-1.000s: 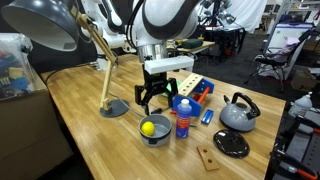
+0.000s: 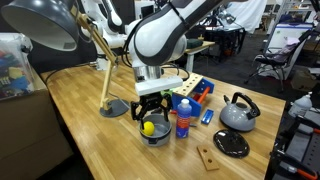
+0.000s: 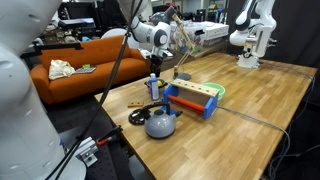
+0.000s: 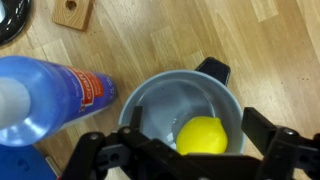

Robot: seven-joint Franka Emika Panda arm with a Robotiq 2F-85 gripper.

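Note:
A small grey pot (image 4: 165, 92) with a stubby black handle (image 4: 213, 70) stands on the wooden table, and a yellow rounded object (image 4: 203, 136) lies inside it. In exterior view 1 the same pot (image 2: 157, 139) is at the near left part of the table, the yellow object (image 2: 148, 128) showing at its left side. My gripper (image 2: 151, 109) points down just above the pot, open, with nothing between its fingers. The wrist view has the dark fingers (image 4: 262, 131) spread on either side of the pot's opening. Their exact height above the rim is hard to tell.
A blue bottle (image 2: 183, 119) stands close to the pot's right. Beyond it are a blue rack (image 2: 197, 97), a grey kettle (image 2: 239, 113), a black disc (image 2: 230, 143) and a small wooden board (image 2: 207, 157). A lamp (image 2: 112, 104) stands behind left. Bare table lies at the front left.
In exterior view 1 my gripper has come down toward the pot and shifted slightly left. The pot and the yellow object look unmoved.

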